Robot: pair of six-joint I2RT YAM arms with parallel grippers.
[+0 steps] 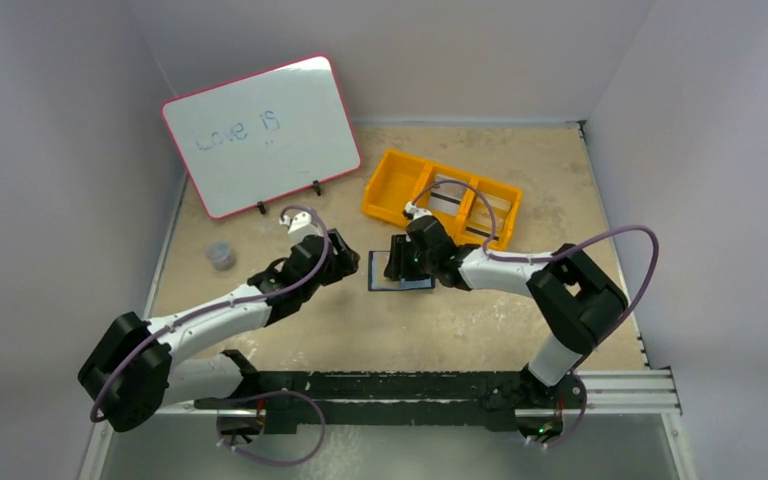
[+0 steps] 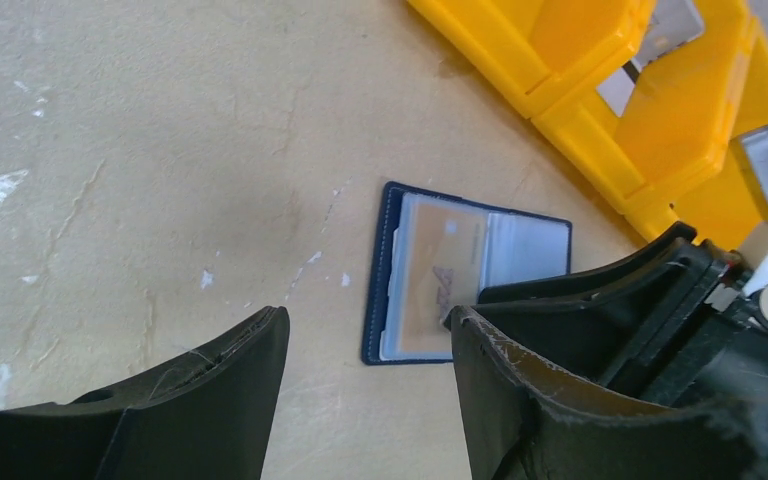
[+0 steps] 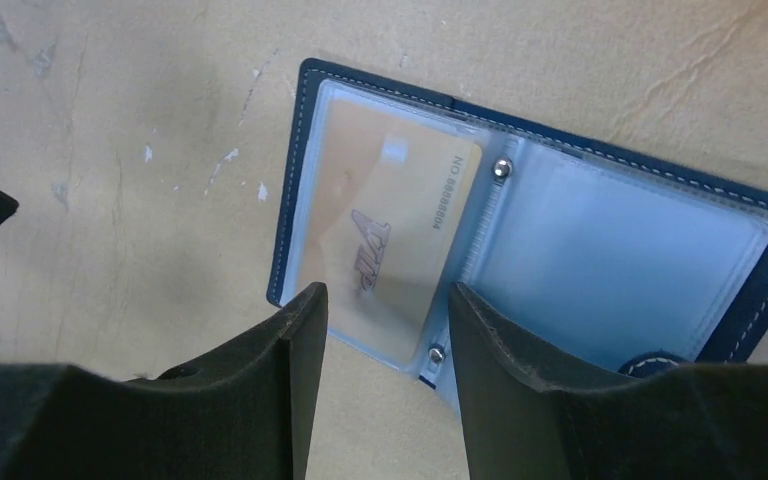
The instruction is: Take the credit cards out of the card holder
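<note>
An open card holder (image 3: 620,260) with a dark blue stitched cover and clear sleeves lies flat on the table. A beige card with printed number sits in its left sleeve, also seen in the left wrist view (image 2: 430,290). My right gripper is open just above the holder's lower middle, fingertips near the sleeves, partly hiding it in the top view. My left gripper stands open to the left of the holder, apart from it, nothing between its fingers.
An orange three-compartment tray (image 1: 392,185) with cards in two compartments stands behind the holder. A whiteboard (image 1: 260,140) is at back left, a small grey cup (image 1: 220,255) at the left. The table is clear between cup and holder.
</note>
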